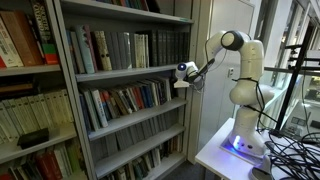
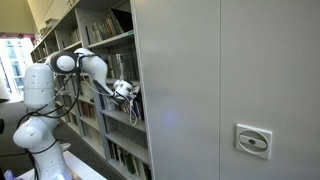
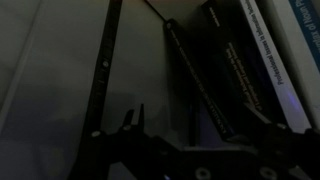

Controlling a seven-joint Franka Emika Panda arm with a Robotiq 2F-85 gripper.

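My gripper is open, and no object shows between its fingers. In exterior view 1 the gripper [image 1: 181, 83] is at the right end of the bookcase, at the level of the middle book row [image 1: 130, 102]. Beyond the fingers in the wrist view, a thin black book [image 3: 197, 75] leans at a slant. Right of it stand a dark book with gold lettering [image 3: 238, 62], a book with a white spine [image 3: 275, 58] and a pale book [image 3: 306, 28]. The wrist view is dark, so whether the fingers touch any book cannot be told.
A dark perforated upright strip [image 3: 101, 75] runs left of the books, beside a bare grey panel [image 3: 45, 85]. The shelf board [image 1: 135, 121] lies below the middle row. The arm's base stands on a white table [image 1: 222, 158], with cables [image 1: 295, 158] at right.
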